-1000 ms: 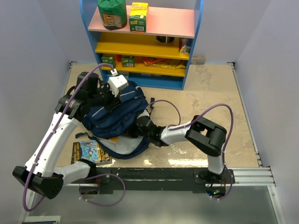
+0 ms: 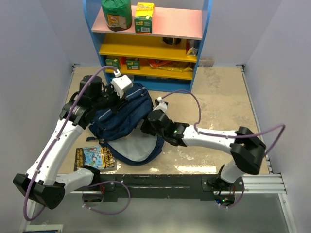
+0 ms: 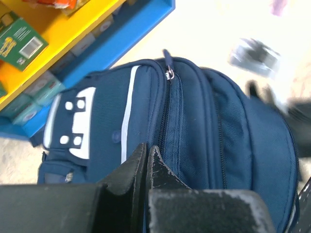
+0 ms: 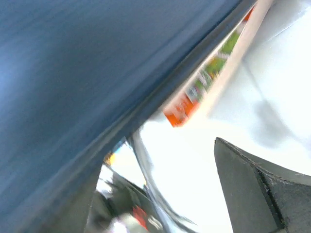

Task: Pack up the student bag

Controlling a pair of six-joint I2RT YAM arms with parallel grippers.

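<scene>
The navy student bag (image 2: 136,114) lies with its flap raised and its pale grey inside (image 2: 133,148) showing at the front. My left gripper is shut on the bag's navy fabric by a zipper; the pinched fold itself is hidden under the fingers. At the bag's mouth, on the right side, stands my right gripper (image 2: 146,128), open and holding nothing. One of its fingers (image 4: 255,189) shows against the grey lining in the right wrist view; the other is covered by the flap. Inside the bag a thin, colourful book-like edge (image 4: 204,82) is visible beneath the flap.
A colourful book (image 2: 95,158) lies on the table at the bag's front left. Behind stands a shelf (image 2: 146,46) with a green bag (image 2: 116,14), crayon boxes (image 2: 144,18) and packets (image 2: 172,67). The table's right side is clear.
The right arm has swung right and its gripper has drawn slightly back toward the bag's mouth. A yellow-orange patch inside the bag has gone from the top view. The left arm stays nearly still.
</scene>
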